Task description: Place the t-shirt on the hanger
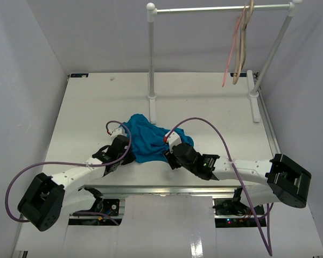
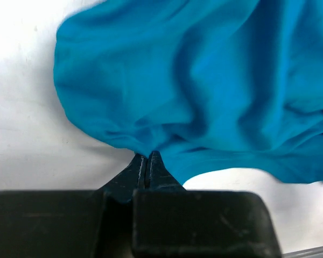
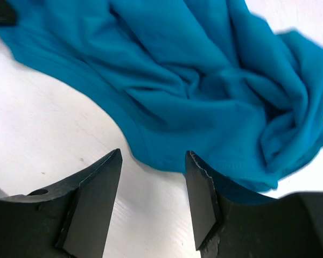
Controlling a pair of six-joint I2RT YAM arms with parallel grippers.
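A crumpled teal t shirt (image 1: 151, 140) lies on the white table between both grippers. My left gripper (image 1: 128, 157) is at its left lower edge; in the left wrist view its fingertips (image 2: 153, 164) are closed on the shirt's edge. My right gripper (image 1: 171, 160) is at the lower right of the shirt; in the right wrist view it stands open, fingertips (image 3: 114, 161) at the hem, with nothing held between them. Hangers (image 1: 239, 48), pink and beige, hang from the rack's bar.
The white rack (image 1: 220, 8) stands behind, with a foot (image 1: 153, 110) just beyond the shirt. Table surface (image 1: 86, 102) is clear at the left and right back. A metal rail (image 1: 156, 189) runs along the front edge.
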